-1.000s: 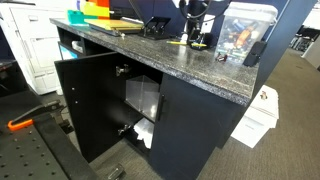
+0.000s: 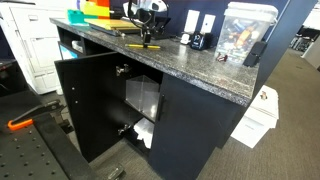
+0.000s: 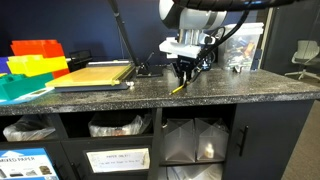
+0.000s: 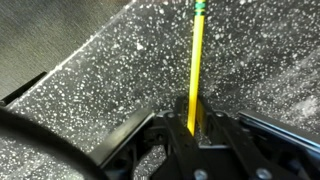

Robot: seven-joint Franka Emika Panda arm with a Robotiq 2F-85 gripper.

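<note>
A yellow pencil (image 4: 196, 62) with a green band near its far end runs between the fingers of my gripper, which is shut on it. Below it in the wrist view is the speckled dark countertop (image 4: 110, 85). In exterior view 2 the pencil (image 3: 179, 89) slants down from the gripper (image 3: 184, 78), close over the counter's front part. Exterior view 1 shows the pencil (image 2: 143, 46) lying nearly level at the gripper (image 2: 146, 41). Whether it touches the counter, I cannot tell.
A clear bin of mixed items (image 2: 243, 35) stands at the counter's right end. Colored stacked trays (image 3: 36, 62) and a wooden board (image 3: 94, 76) occupy the left. Below, a cabinet door (image 2: 90, 100) hangs open. The front-right counter (image 2: 215, 80) is mostly clear.
My gripper has travelled left along the counter in exterior view 1, away from the clear bin, carrying the pencil with it.
</note>
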